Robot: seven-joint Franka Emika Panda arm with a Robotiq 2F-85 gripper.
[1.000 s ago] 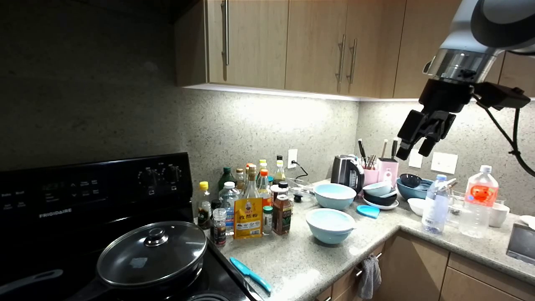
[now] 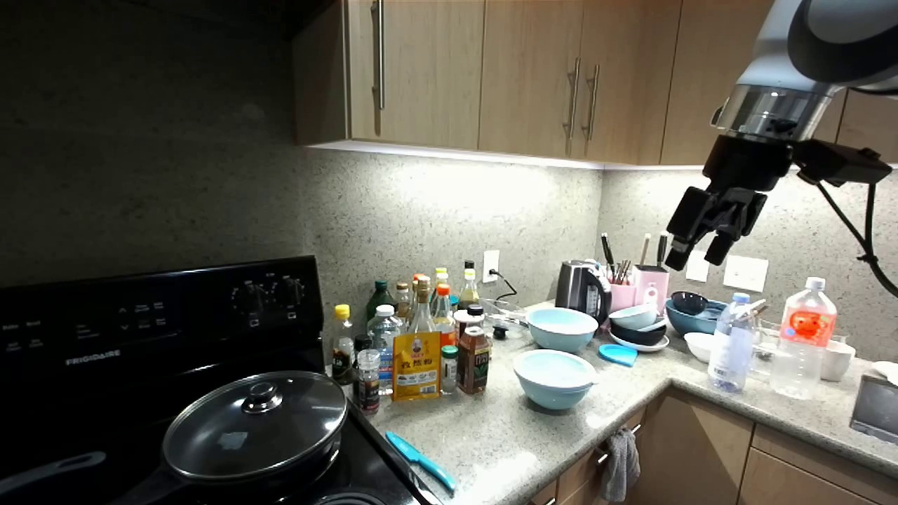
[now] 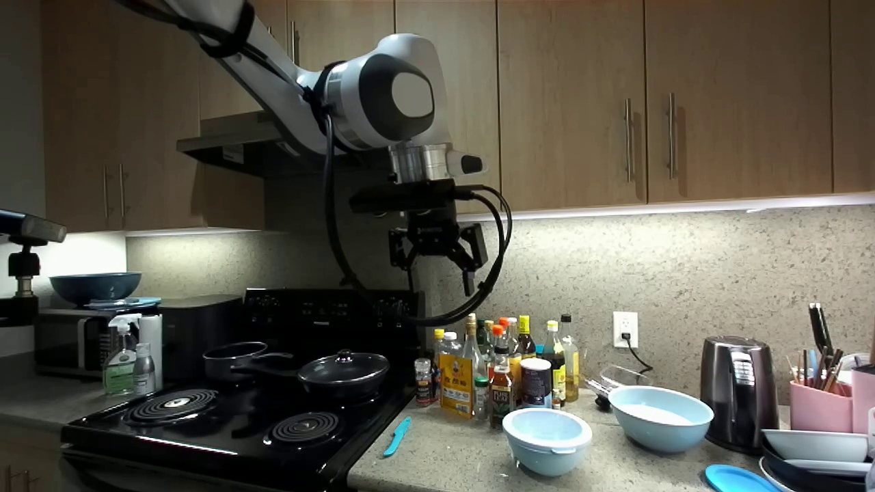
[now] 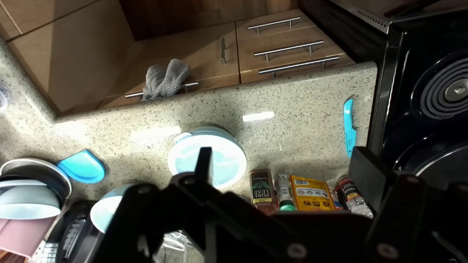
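Observation:
High over the counter hangs my gripper (image 3: 440, 283), its two fingers spread wide with nothing between them; it is open. In the wrist view, one finger (image 4: 203, 164) overlaps the near bowl (image 4: 234, 164) in the picture, but the exterior views show the gripper well above everything. That light-blue bowl stands on the counter, and a second light-blue bowl (image 3: 661, 418) is behind it, near the kettle (image 3: 738, 393). A turquoise knife (image 3: 397, 437) lies flat on the counter beside the stove. Toward the corner lies a flat blue piece (image 2: 618, 354).
Several bottles and a yellow packet (image 2: 417, 366) crowd the wall beside the stove. A lidded pan (image 2: 257, 429) sits on the stove. Two plastic bottles, one with a red label (image 2: 805, 337), stand on the right counter. Bare counter (image 4: 298, 118) lies between knife and near bowl.

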